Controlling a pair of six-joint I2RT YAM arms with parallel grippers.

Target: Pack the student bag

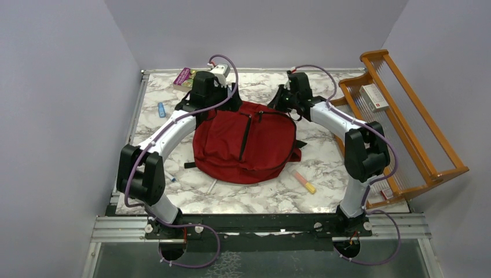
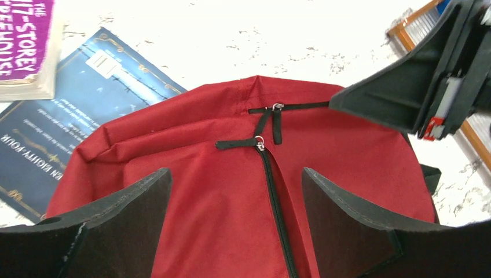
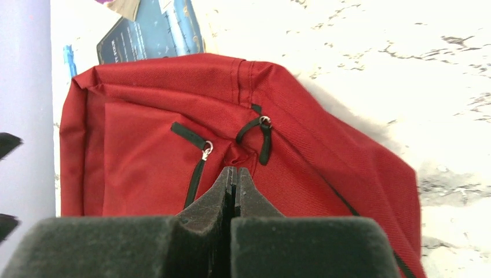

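The red bag [image 1: 226, 153] lies flat on the marble table. Near its far edge, the main zipper's pull [image 3: 266, 139] hangs loose by its slider, clear of my right gripper, whose fingers are pressed together with nothing between them. A second, front zipper pull [image 3: 188, 135] also lies free on the fabric. In the left wrist view my left gripper is spread wide over the bag's upper part, holding nothing. From above, the right gripper [image 1: 272, 105] hangs at the bag's far right corner.
Beyond the bag are a purple book [image 2: 24, 43] and a dark blue book [image 2: 87, 110]. A wooden rack [image 1: 399, 121] with a white box [image 1: 374, 98] stands on the right. A yellow-pink item [image 1: 304, 182] and a blue item [image 1: 161, 110] lie on the table. Bare marble extends behind the bag.
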